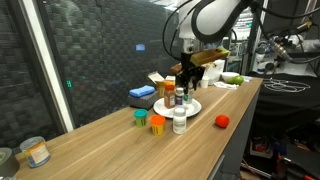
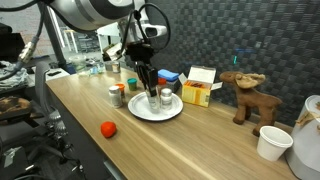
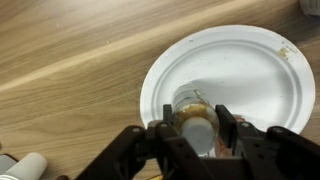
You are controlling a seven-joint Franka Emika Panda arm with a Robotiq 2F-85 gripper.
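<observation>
My gripper is shut on a small bottle [image 3: 195, 108], seen from above in the wrist view with its round cap between the fingers. In exterior view 2 the bottle [image 2: 153, 104] hangs upright below the gripper [image 2: 151, 88], over the white plate [image 2: 175, 109]. Whether its base touches the plate, I cannot tell. An orange-toned bottle [image 1: 169, 96] and a bottle with a dark label [image 1: 179, 97] stand close by on the plate. Part of the plate [image 3: 265, 50] shows bare in the wrist view.
Off the plate stand a white bottle [image 1: 180, 121], an orange cup [image 1: 158, 125] and a green cup [image 1: 140, 117]. A red ball [image 1: 222, 121] lies near the table's front edge. Behind are an open box [image 2: 199, 86] and a toy moose [image 2: 258, 98]. The table's left stretch is mostly clear.
</observation>
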